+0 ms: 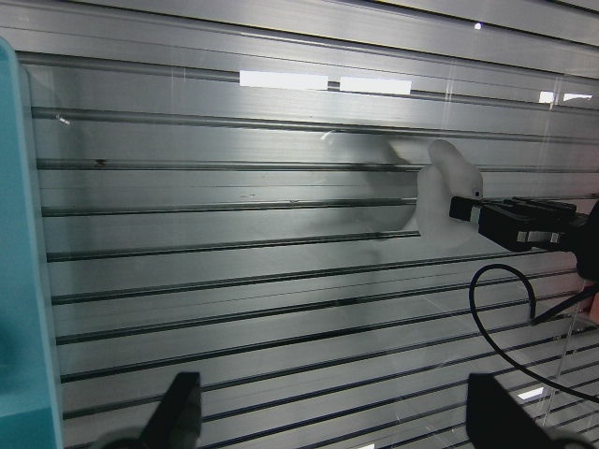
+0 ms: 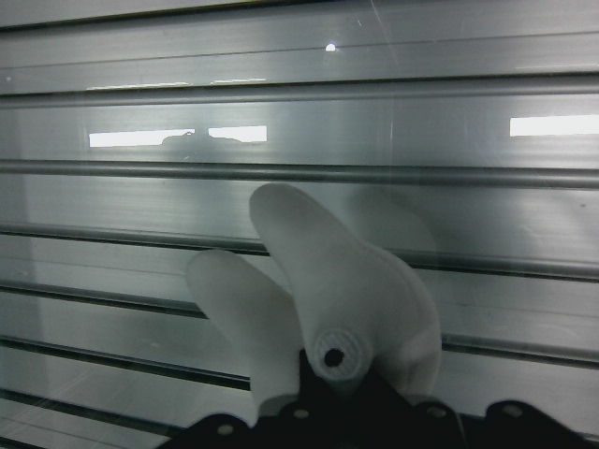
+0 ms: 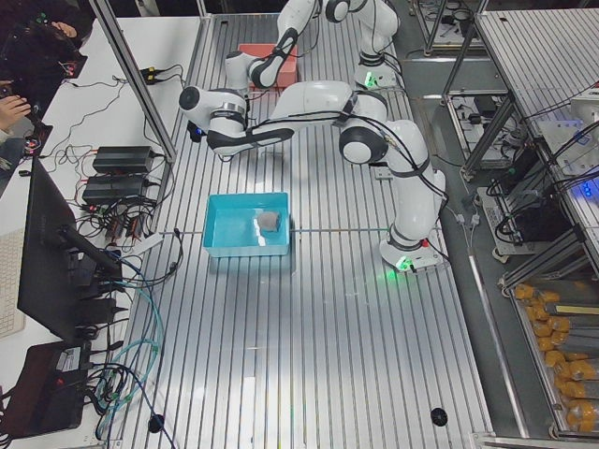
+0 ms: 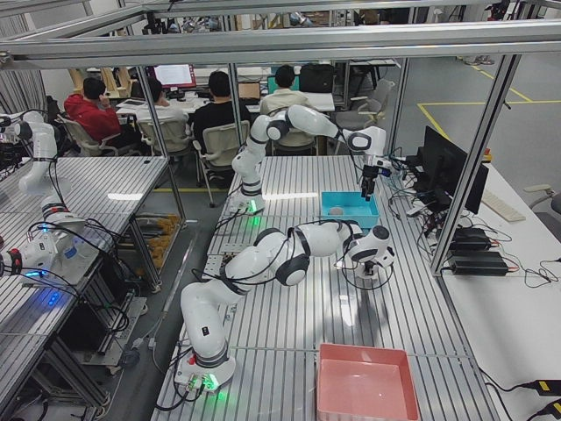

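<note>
A blue bin (image 3: 215,224) holds a small grey object (image 3: 268,221); its wall (image 1: 28,234) shows at the left of the left wrist view. My left gripper hangs near that bin, its fingers wide apart with nothing between them. My right gripper is shut on a white plush toy, which hangs over the bare table between the pink bin and the blue bin; it also shows at the right of the left wrist view.
A pink bin (image 4: 368,408) stands at the far end of the table from the blue bin. Cables, monitors and power units line one side. The slatted table between the bins is clear.
</note>
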